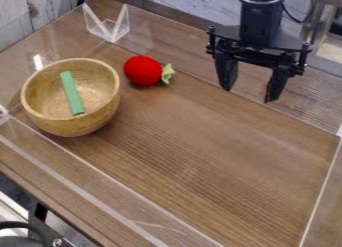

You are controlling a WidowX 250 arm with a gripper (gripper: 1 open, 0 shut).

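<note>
My black gripper (251, 61) hangs over the back right of the wooden table, its two fingers spread wide apart with nothing visible between them. To its left lies a red round object with a small green top (142, 71). A wooden bowl (100, 103) at the left holds a green bar (71, 92).
A clear transparent container (108, 21) stands at the back left. The middle and front of the wooden table (201, 181) are bare.
</note>
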